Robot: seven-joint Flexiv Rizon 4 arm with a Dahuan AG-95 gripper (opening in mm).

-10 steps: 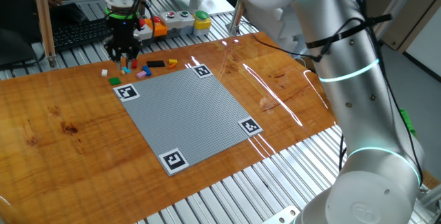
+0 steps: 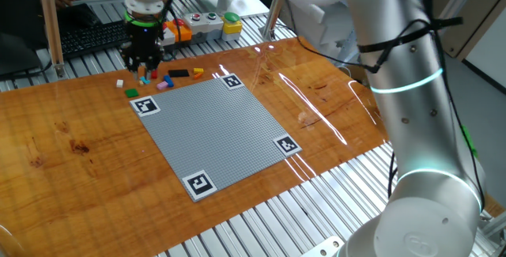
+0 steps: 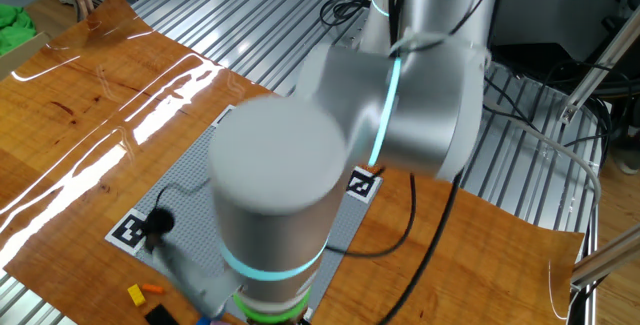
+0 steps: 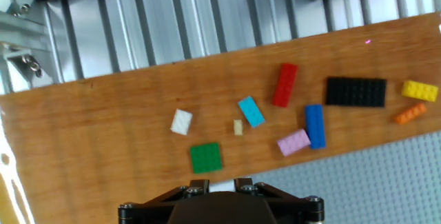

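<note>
In the wrist view my gripper is at the bottom edge, its two fingertips apart with no brick between them. Beyond it on the wooden table lie a green brick (image 4: 206,158), a white one (image 4: 181,122), a small beige piece (image 4: 238,127) and a light blue brick (image 4: 251,112). Farther right are red (image 4: 284,85), pink (image 4: 294,142), blue (image 4: 315,126), black (image 4: 355,92), yellow (image 4: 419,91) and orange (image 4: 410,113) bricks. Exterior view 1 shows the gripper (image 2: 142,58) hanging above the left part of this group. The arm hides the gripper in exterior view 2.
A grey studded baseplate (image 2: 213,122) with a marker at each corner lies bare beside the bricks. Behind the table edge stand coloured button boxes (image 2: 207,26) and a keyboard (image 2: 93,39). Open wood (image 2: 87,178) stretches to the left of the plate.
Over the last second the arm has shifted slightly. The bricks and baseplate stay where they were.
</note>
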